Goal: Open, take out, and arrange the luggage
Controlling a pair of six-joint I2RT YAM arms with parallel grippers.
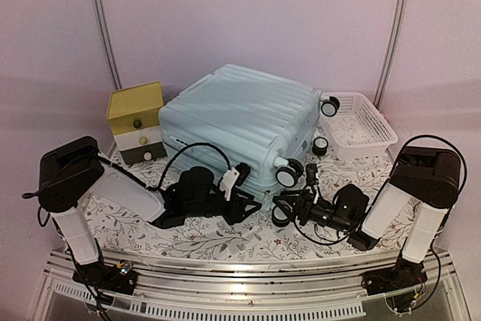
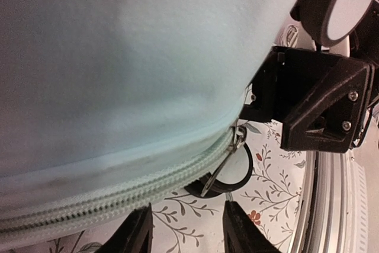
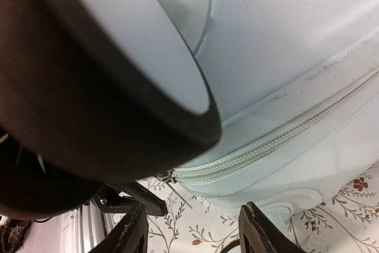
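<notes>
A pale blue hard suitcase lies on its side, wheels pointing right. Its front-corner wheel is above both grippers. In the left wrist view a zipper runs along the case to a metal pull; my left gripper stands open just below it, fingers apart, nothing seen between them. In the right wrist view the same zipper crosses above my right gripper, which is open beside the corner, with a large black wheel close overhead.
A white plastic basket stands behind at the right. A small yellow, white and dark drawer stack is at the back left. The floral mat is clear in front, up to the metal edge.
</notes>
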